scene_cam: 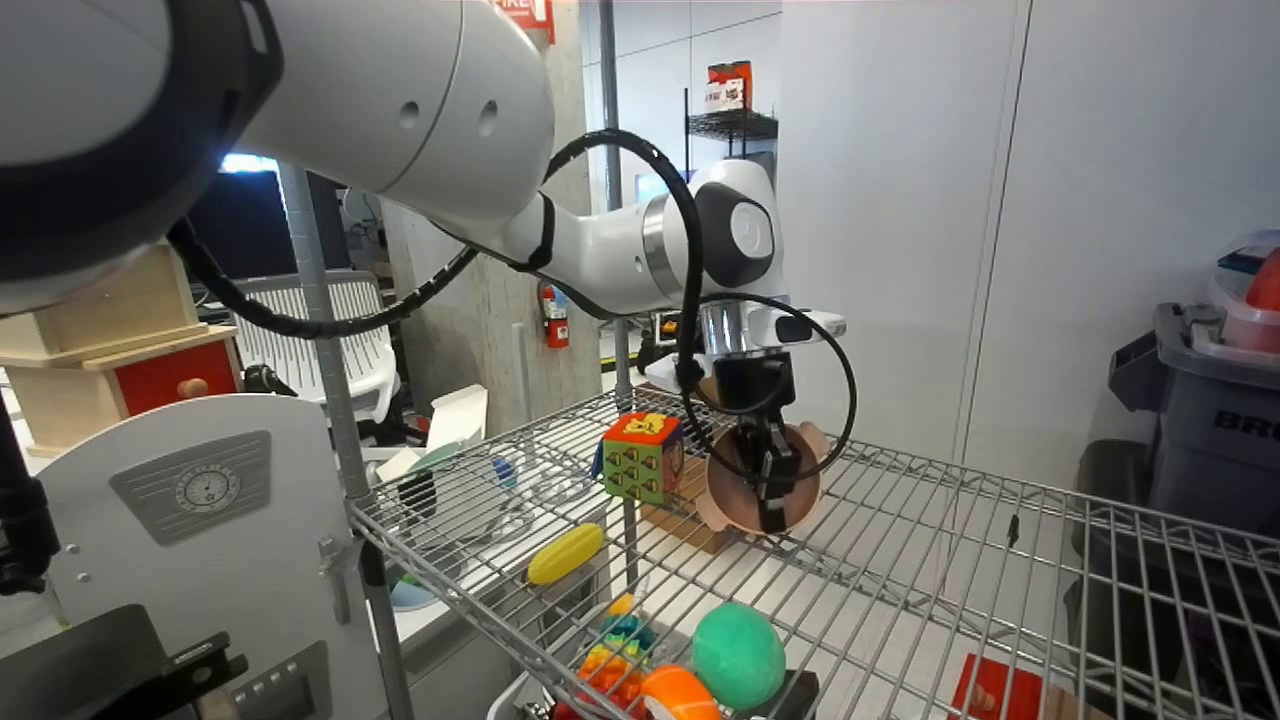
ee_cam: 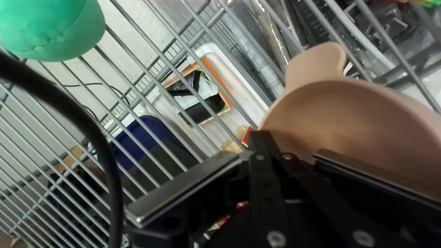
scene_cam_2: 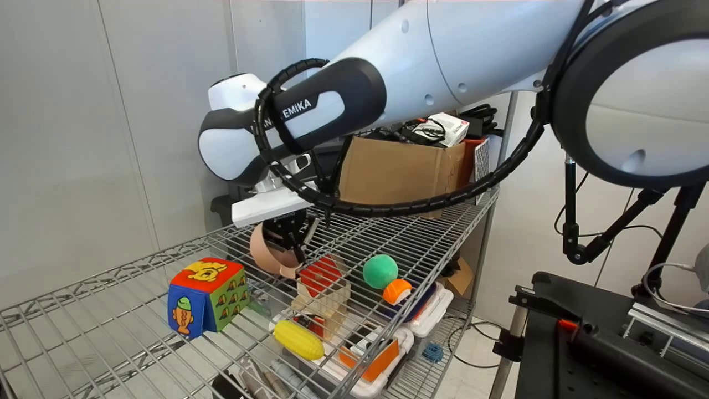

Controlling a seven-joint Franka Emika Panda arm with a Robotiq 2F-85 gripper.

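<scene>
A pink bowl [scene_cam: 732, 492] with tab-like handles is tipped up on the wire shelf, its hollow turned toward exterior view 1. My gripper [scene_cam: 771, 518] points down in front of that hollow and hides its middle. In the wrist view the bowl [ee_cam: 351, 111] fills the right side, close beside my gripper. The black fingers are together, with nothing visible between them. Whether they touch the bowl wall is unclear. Exterior view 2 has the bowl [scene_cam_2: 267, 256] partly behind the gripper [scene_cam_2: 297, 251].
A soft picture cube [scene_cam_2: 209, 292], a yellow corn-like toy [scene_cam_2: 298, 339] and a green ball [scene_cam_2: 380, 271] rest on the wire shelf [scene_cam: 960, 576]. An orange ball [scene_cam_2: 396, 291] sits next to the green one. In exterior view 1, the shelf's right side is largely clear.
</scene>
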